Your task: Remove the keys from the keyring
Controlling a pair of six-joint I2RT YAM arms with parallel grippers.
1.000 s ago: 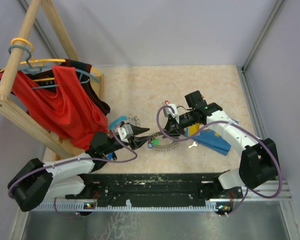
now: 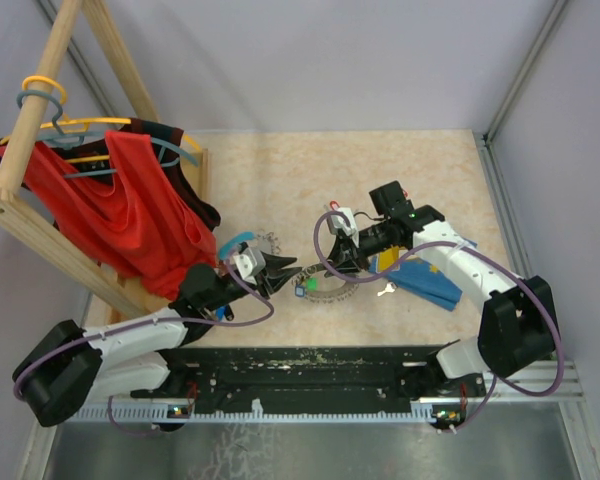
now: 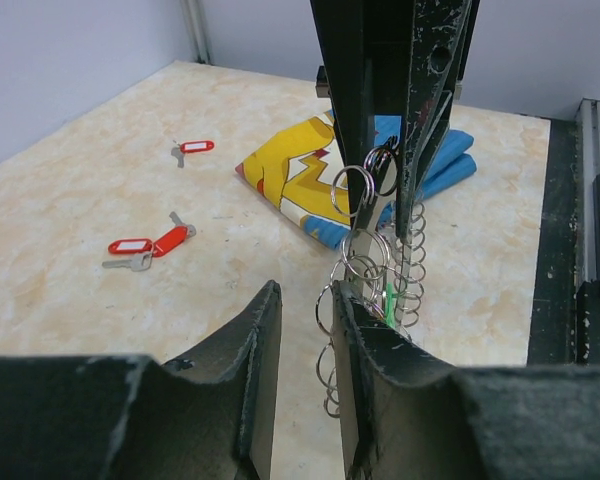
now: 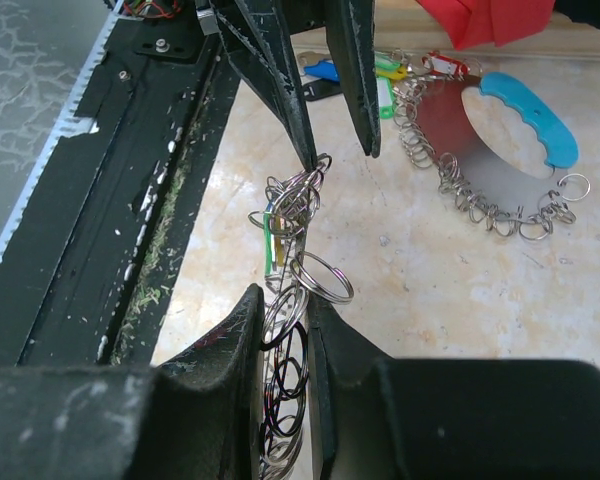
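In the centre of the table, my right gripper (image 2: 342,262) is shut on a chain of metal rings (image 2: 325,292), black and silver ones, with small coloured tags among them (image 4: 273,245). My left gripper (image 2: 288,268) is part open just left of it; in the right wrist view its fingers (image 4: 356,90) hang at the top of the ring cluster. In the left wrist view the rings (image 3: 370,268) sit between and beyond its fingertips; whether they are held cannot be told. Loose keys with red tags (image 3: 170,240) lie on the table.
A blue and yellow cloth (image 2: 425,285) lies under the right arm. A ring coil with a blue handle (image 4: 520,110) and tagged keys lie by the clothes rack (image 2: 20,150) at left. The table's back is clear; its dark front edge (image 2: 310,370) is close.
My left gripper has shifted very slightly, its fingertips now a little closer together in the top view. The right arm has not visibly moved.
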